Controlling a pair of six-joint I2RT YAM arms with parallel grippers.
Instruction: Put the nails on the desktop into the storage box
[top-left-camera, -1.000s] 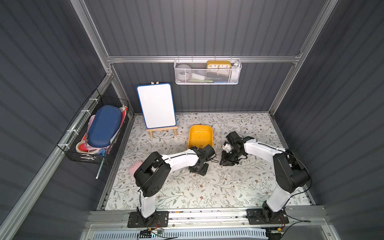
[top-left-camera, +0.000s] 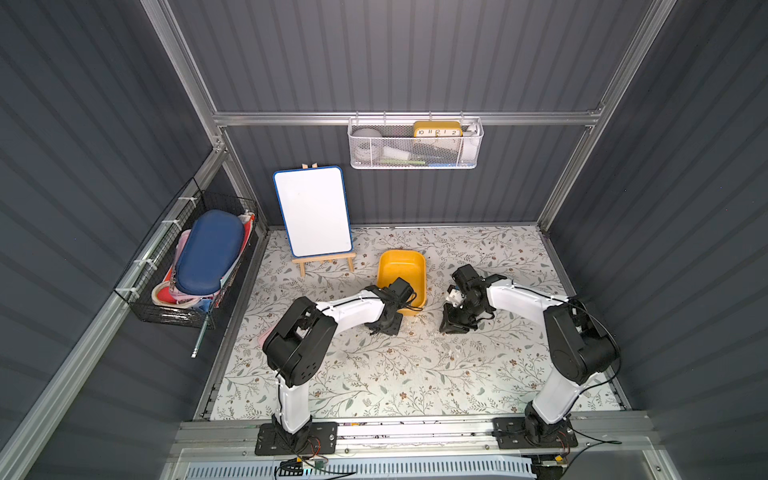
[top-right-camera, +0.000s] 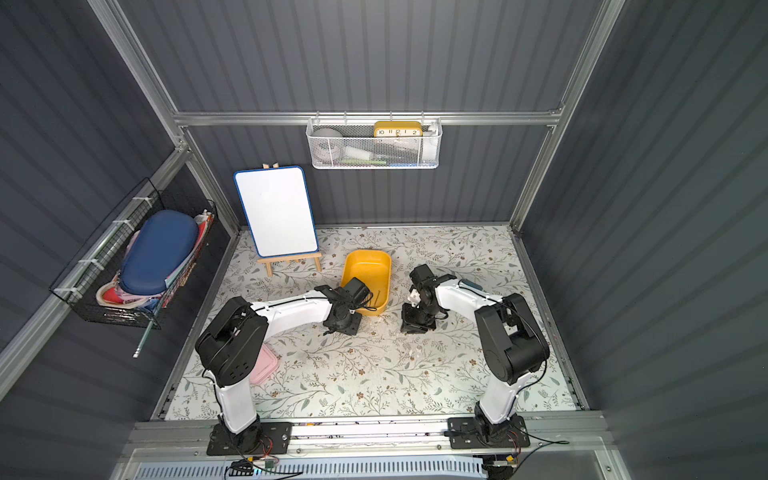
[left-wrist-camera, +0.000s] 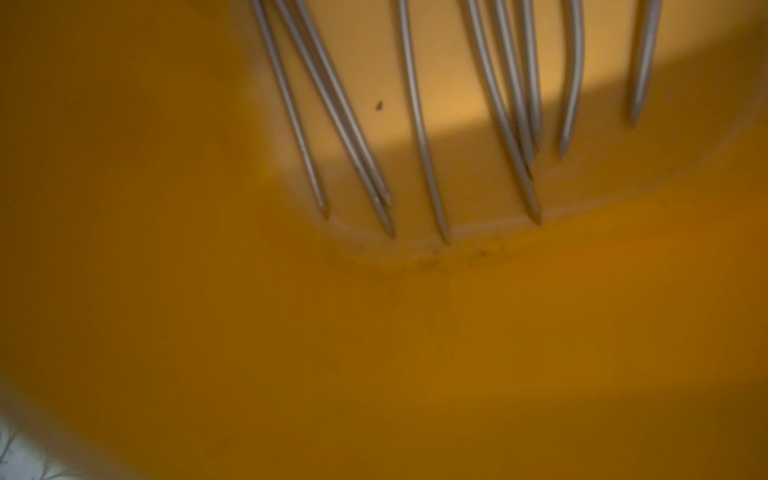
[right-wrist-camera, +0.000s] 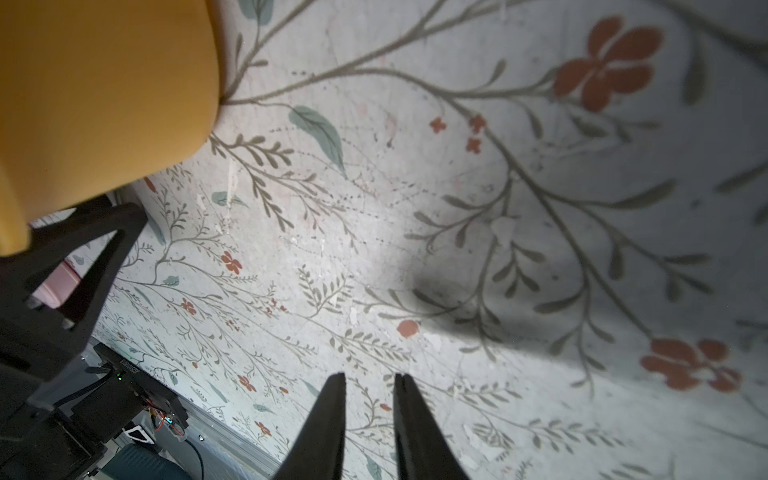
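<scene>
The yellow storage box (top-left-camera: 402, 264) stands mid-table. In the left wrist view, several grey nails (left-wrist-camera: 424, 160) lie on its floor, their points toward the near wall. My left gripper (top-right-camera: 373, 302) is over the table just in front of the box's near left corner, its thin black fingers apart in the top views. No nail shows between them, though they are small there and outside the left wrist view. To the right of the box, low over the table, my right gripper has its two narrow fingers apart with nothing between them. I make out no loose nail on the patterned tabletop; pale specks there are unclear.
A whiteboard (top-left-camera: 313, 212) on a small easel stands at the back left. A pink item (top-right-camera: 264, 364) lies by the left arm, partly hidden. A dark flat object (top-right-camera: 470, 284) sits behind the right arm. The front middle of the tabletop is clear.
My left gripper has moved back and slightly left, from the box's near edge to in front of its near left corner. The right arm has hardly moved.
</scene>
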